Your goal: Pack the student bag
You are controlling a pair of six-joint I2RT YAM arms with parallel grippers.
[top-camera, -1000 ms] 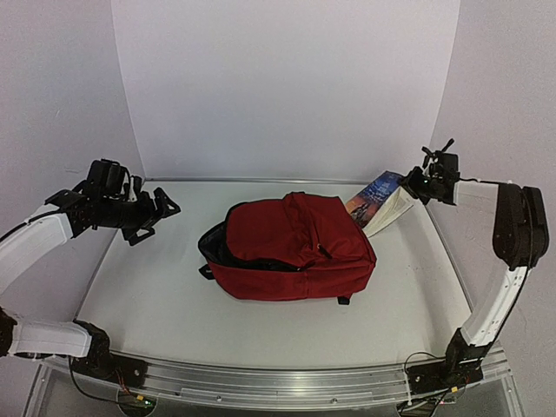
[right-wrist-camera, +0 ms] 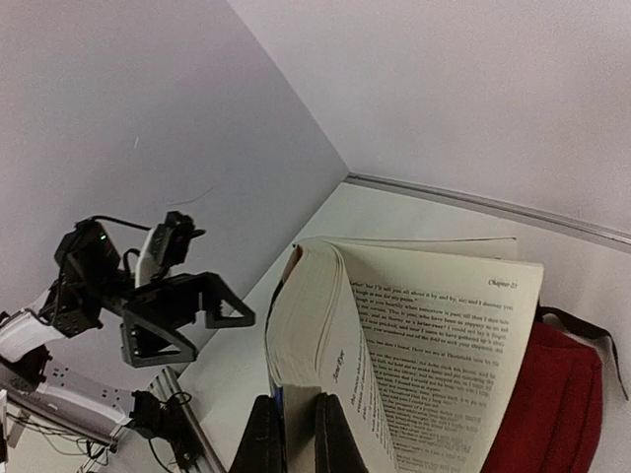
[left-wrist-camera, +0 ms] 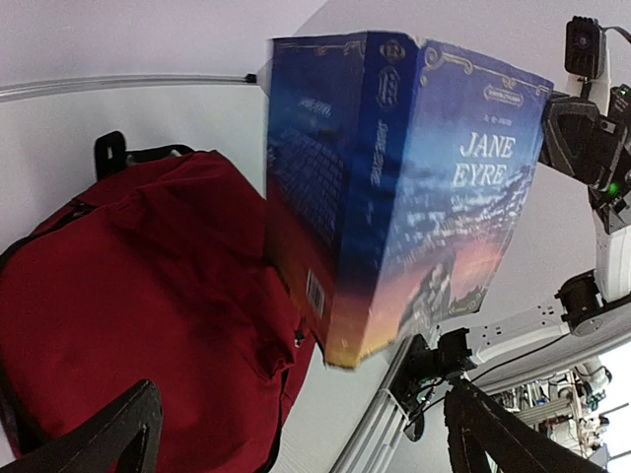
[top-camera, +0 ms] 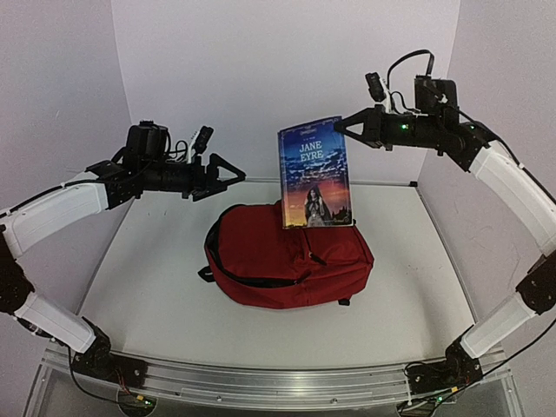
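A Jane Eyre paperback [top-camera: 314, 174] hangs in the air above the red backpack [top-camera: 287, 269], cover facing the top camera; my right gripper [top-camera: 343, 126] is shut on its upper right corner. In the right wrist view the book's pages [right-wrist-camera: 424, 365] fan partly open, with the fingertips pinching near its fore edge. My left gripper [top-camera: 228, 174] stands open above the backpack's left side, left of the book, with nothing between its fingers. The backpack lies on the white table with a dark zipped opening along its left and front edge.
The white table [top-camera: 139, 287] is clear around the backpack. Grey walls stand at the back and both sides; a metal rail [top-camera: 261, 373] runs along the front edge.
My right gripper has lifted the book from the back right of the table and swung it left over the backpack. My left gripper has moved right and up.
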